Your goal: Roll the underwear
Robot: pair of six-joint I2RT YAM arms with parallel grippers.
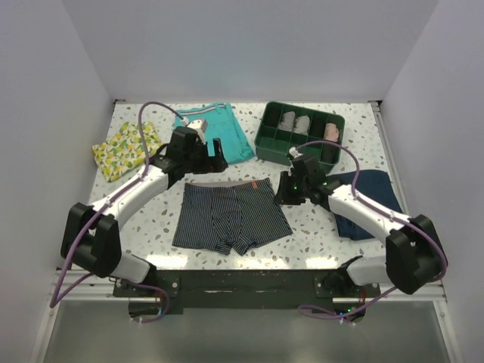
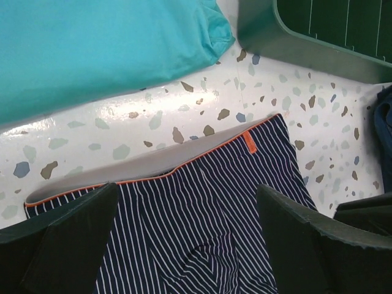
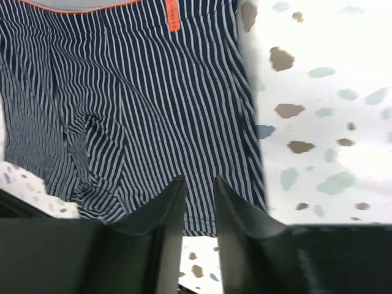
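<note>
The navy striped underwear [image 1: 255, 215] lies spread flat on the speckled table, its orange-edged waistband toward the back and bunched folds at its front middle. My left gripper [image 1: 212, 155] is open above and behind the waistband; in the left wrist view only cloth and table show beneath its fingers. My right gripper hangs over the cloth's right side, its fingers a little apart with nothing visible held between them.
A teal cloth [image 1: 208, 125] and a green compartment box [image 1: 268, 147] lie behind. A yellow patterned cloth [image 1: 121, 151] is at back left, a dark blue cloth [image 1: 370, 185] at right. The table's front edge is close.
</note>
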